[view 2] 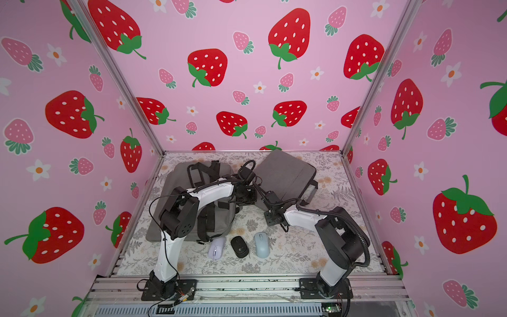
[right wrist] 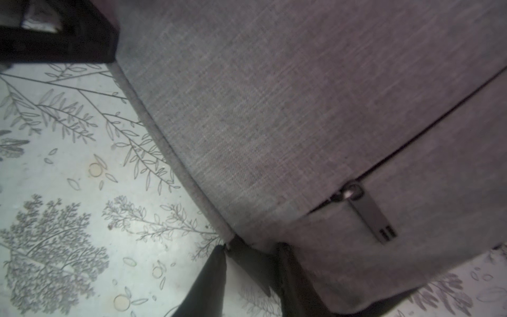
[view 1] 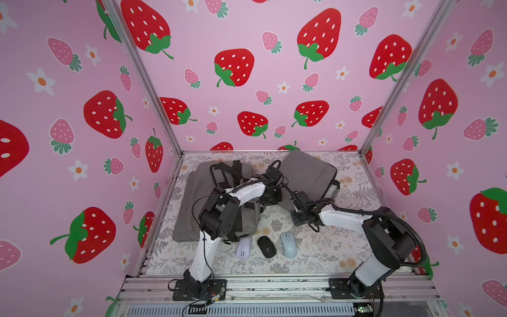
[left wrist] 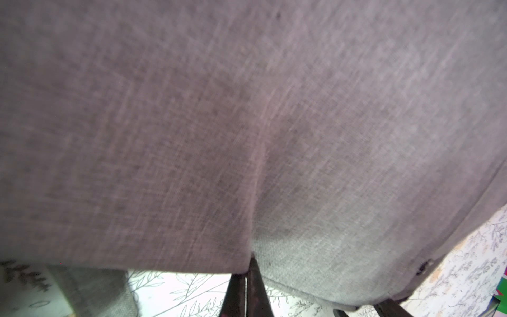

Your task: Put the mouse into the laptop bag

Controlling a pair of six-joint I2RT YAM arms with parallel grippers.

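Note:
A flat grey laptop bag (view 1: 305, 171) lies at the back right, its dark zip line and zip pull (right wrist: 374, 214) showing in the right wrist view. At its edge my left gripper is shut, with the fabric creased up from its fingertips; a thin fold appears pinched there. My right gripper is part open at the bag's near corner, a dark fabric tab (right wrist: 257, 268) between its fingers but not clamped. Three mice lie on the table in front: lilac (view 1: 243, 248), black (view 1: 266, 246) and light blue (view 1: 289, 245).
A larger grey bag with black straps (view 1: 182, 224) fills the left side, beneath my left arm. Patterned table (view 1: 338, 248) is bare at front right. Pink strawberry walls enclose the back and sides.

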